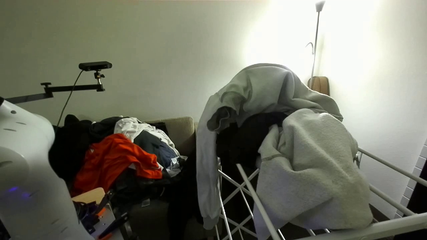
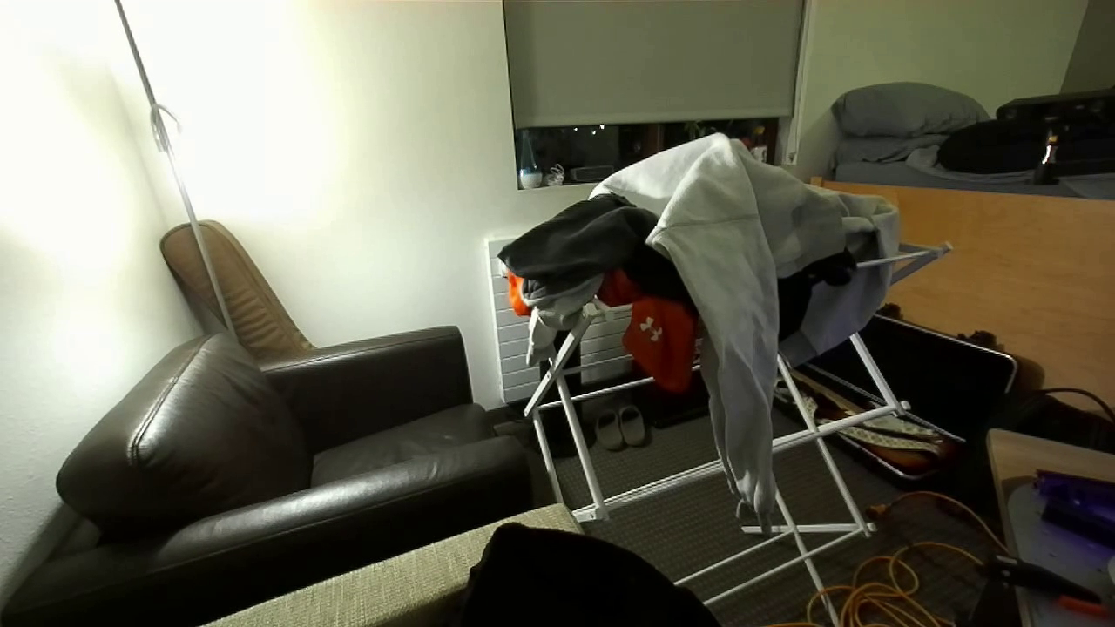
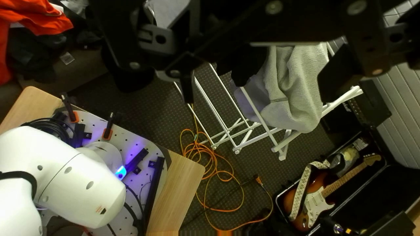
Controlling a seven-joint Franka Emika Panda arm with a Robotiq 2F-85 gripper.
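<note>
A grey fleece-lined sweatshirt [image 1: 316, 172] lies draped over a white drying rack [image 1: 262, 202], one sleeve hanging down its side. Exterior view 2 shows the same sweatshirt [image 2: 732, 235] beside dark clothes [image 2: 591, 240] and a red garment [image 2: 664, 340]; how these two are supported is unclear. From the wrist, my gripper appears over the rack with its dark fingers [image 3: 188, 88] wide apart, so it is open. The sweatshirt [image 3: 297, 88] shows beyond the gap, with no cloth visibly pinched. Neither exterior view includes the gripper.
Clothes, including an orange-red one [image 1: 116, 160], are heaped on a couch [image 1: 180, 134]. An orange cable [image 3: 212, 161] coils on the floor near an open guitar case [image 3: 334, 200]. My arm's white base section [image 3: 74, 177] stands on a wooden table [image 3: 183, 173].
</note>
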